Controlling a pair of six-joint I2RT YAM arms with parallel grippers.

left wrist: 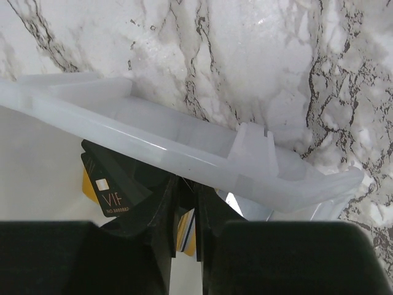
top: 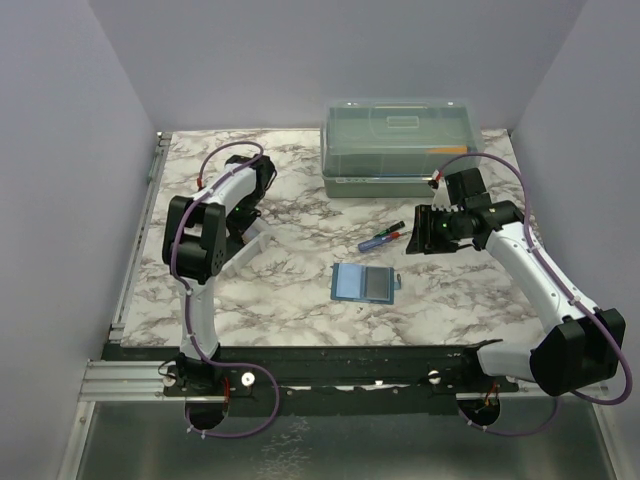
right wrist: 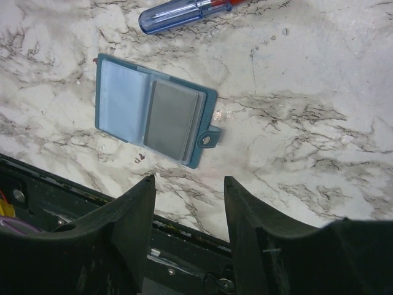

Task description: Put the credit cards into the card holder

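In the left wrist view, my left gripper is down in a white plastic tray point(left wrist: 159, 147). A black card point(left wrist: 109, 190) marked VIP lies there with yellow cards point(left wrist: 92, 184) beneath. The fingertips reach under the tray's rim onto the cards; whether they grip one is unclear. The blue card holder point(right wrist: 120, 98) lies open on the marble table, also seen in the top view point(top: 350, 282). My right gripper hangs open above the table near it, nothing between its fingers.
Screwdrivers point(top: 375, 240) lie behind the holder. A large translucent lidded bin point(top: 390, 140) stands at the back right. The middle and front of the marble table are mostly clear.
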